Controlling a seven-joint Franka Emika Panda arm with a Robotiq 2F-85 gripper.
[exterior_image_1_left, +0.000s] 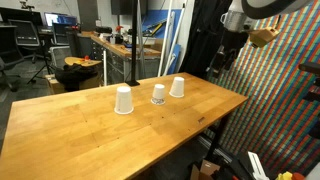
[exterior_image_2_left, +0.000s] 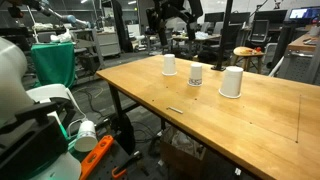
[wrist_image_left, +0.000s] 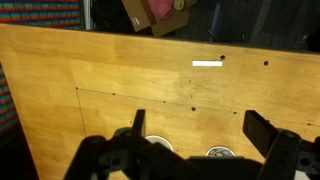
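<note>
Three white cups stand apart on the wooden table. In exterior view 1 they are a left cup (exterior_image_1_left: 124, 98), a middle cup (exterior_image_1_left: 158, 94) and a right cup (exterior_image_1_left: 177, 87). A small white strip (wrist_image_left: 207, 63) lies flat near the table's edge; exterior view 2 shows this strip (exterior_image_2_left: 176, 110) too. High above the table hangs my gripper, its fingers spread wide with bare wood visible between them. It touches none of the cups. Two round cup shapes show low in the wrist view, the left one (wrist_image_left: 160, 142) partly covered by the gripper body.
Much of the wooden tabletop (exterior_image_1_left: 75, 130) is bare, especially on the left in exterior view 1. Below the table edge sits an open cardboard box (exterior_image_2_left: 182, 155). Desks and office chairs (exterior_image_1_left: 28, 38) stand well behind the table.
</note>
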